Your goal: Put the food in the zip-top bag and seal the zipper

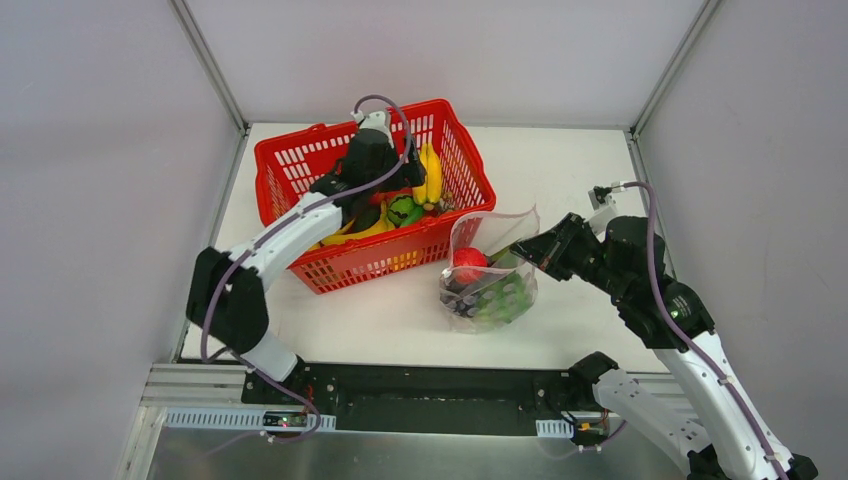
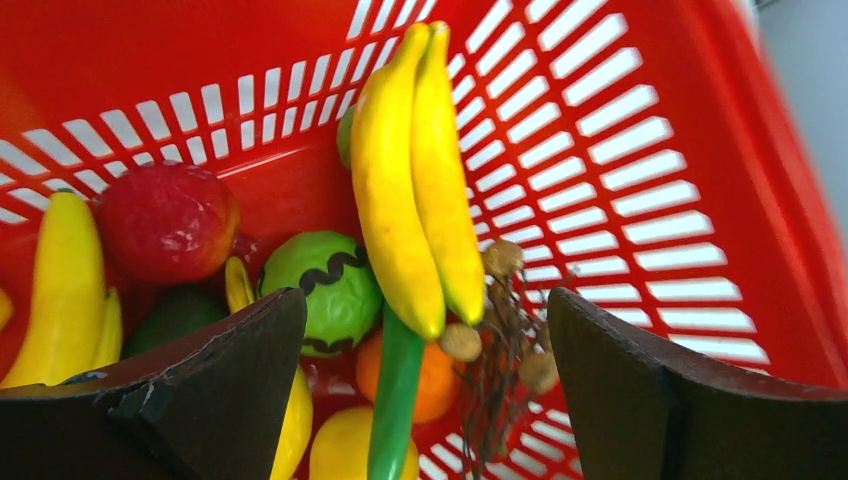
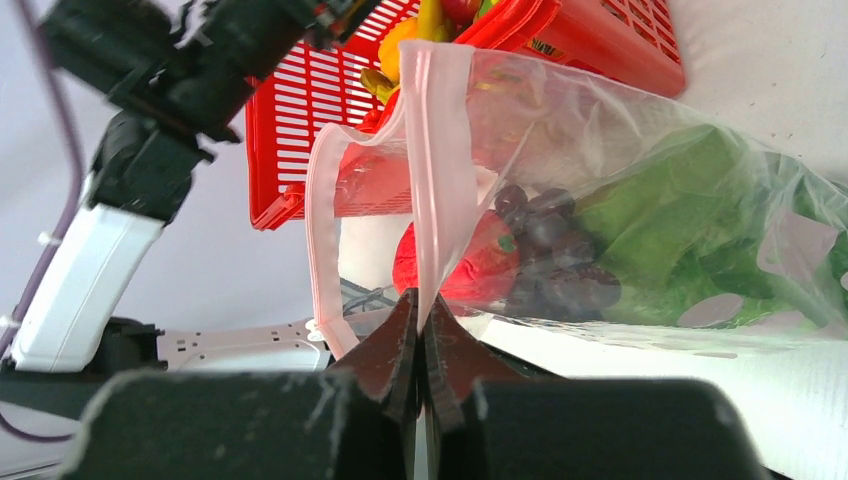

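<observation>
A clear zip top bag stands on the table with its mouth spread. Through its film show a red round item, dark grapes and green leaves. My right gripper is shut on the bag's rim at the mouth. Over the red basket my left gripper stands open, nothing between its fingers. Ahead of it in the left wrist view lie a pair of bananas, with a green round item and a green pepper-like item beside them.
The red basket stands left of the bag, close to it, with high slotted walls. A red fruit and an orange item also lie inside. Bare table extends to the right.
</observation>
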